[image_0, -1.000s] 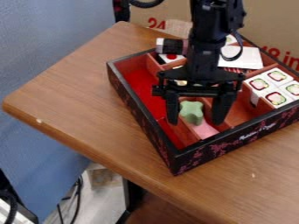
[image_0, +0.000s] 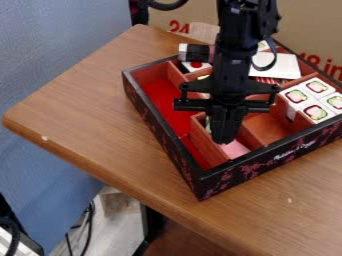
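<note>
My black gripper (image_0: 225, 130) is lowered into the dark patterned box (image_0: 201, 178), over a small red compartment in its near part. Its fingertips are close together over a pale green piece, which is mostly hidden behind them; whether they hold it cannot be told. A pink item (image_0: 234, 150) lies in that compartment below the fingers.
The box's left section (image_0: 160, 97) is bare red. White tiles (image_0: 315, 100) fill a right compartment, with more white items at the back. The wooden table (image_0: 80, 100) is clear on the left; a cardboard box stands behind.
The fingers have drawn together from spread apart around the green piece, which was in plain view a second ago and is now mostly covered.
</note>
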